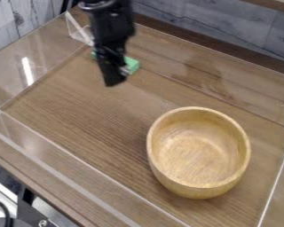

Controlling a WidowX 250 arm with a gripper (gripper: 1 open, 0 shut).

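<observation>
My black gripper point(114, 73) hangs in the upper middle of the camera view, over the wooden table near a small green block point(131, 65), which it partly hides. Whether its fingers are open or shut is unclear. A round tan wooden bowl point(198, 186) sits at the lower right, apart from the gripper.
The wooden table point(74, 124) is clear in the middle and lower left. A clear plastic object stands at the back left, with another at the left edge. Cables show at the lower left corner.
</observation>
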